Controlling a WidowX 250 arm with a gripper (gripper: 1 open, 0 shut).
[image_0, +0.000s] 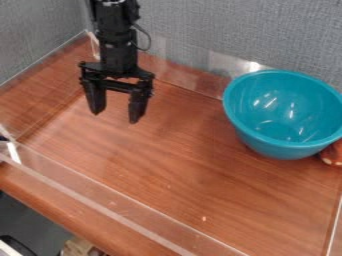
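My black gripper (116, 100) hangs over the left part of the wooden table, its two fingers spread open with nothing visible between them. A teal bowl (281, 110) sits at the right of the table, well apart from the gripper; its inside looks empty.
An orange-red object (333, 154) lies partly behind the bowl at the right edge. Clear barriers run along the table (174, 180) edges, with grey padded walls at the left and back. The middle and front of the table are clear.
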